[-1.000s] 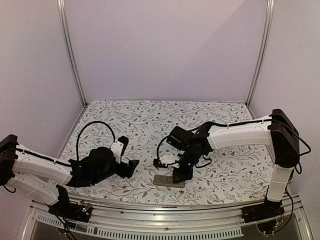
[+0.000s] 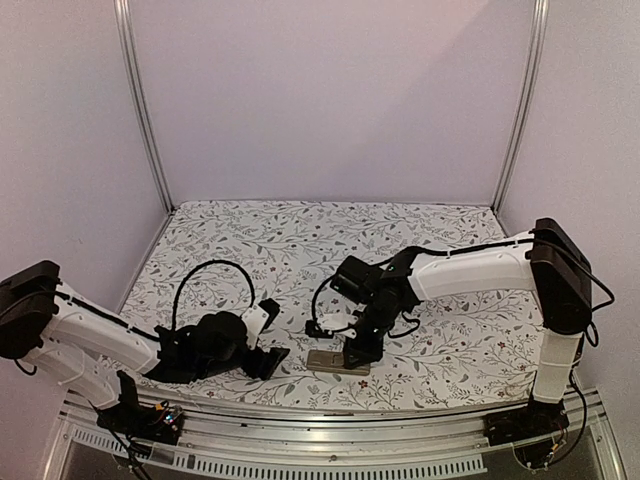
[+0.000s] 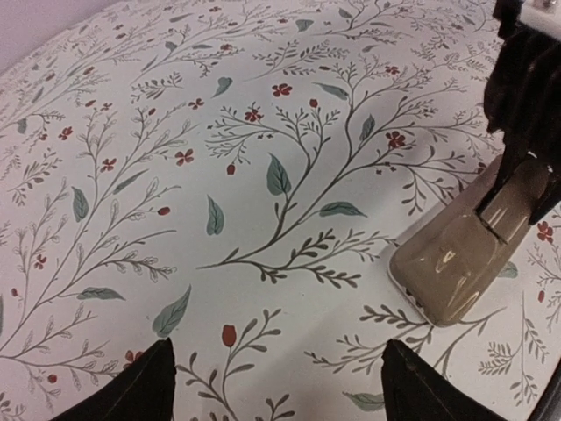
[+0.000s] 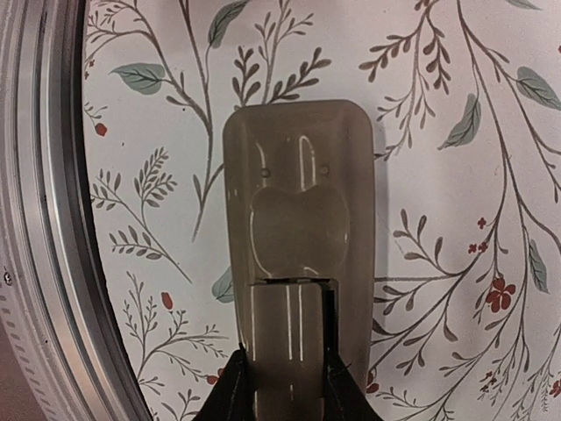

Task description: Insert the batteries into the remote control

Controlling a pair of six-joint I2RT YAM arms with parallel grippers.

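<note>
The grey-brown remote control (image 4: 300, 228) lies back side up on the patterned cloth, its rounded end pointing toward the left arm. Over its far half, the battery cover (image 4: 287, 329) sits slightly askew, with a dark gap along one edge. My right gripper is shut on that cover, a finger on either side of it. Left of the remote, my left gripper (image 2: 278, 330) stands open above the cloth; between its fingertips only cloth shows in the left wrist view. I see no batteries; the inside of the compartment is hidden.
A metal rail (image 2: 330, 440) runs along the front edge of the table, close to the remote. Behind both arms the floral cloth (image 2: 330, 225) is clear. Pale walls (image 2: 330, 100) close off the back and sides.
My left gripper has moved right, toward the remote, and slightly lower. The right arm has barely shifted, and the remote lies in the same place.
</note>
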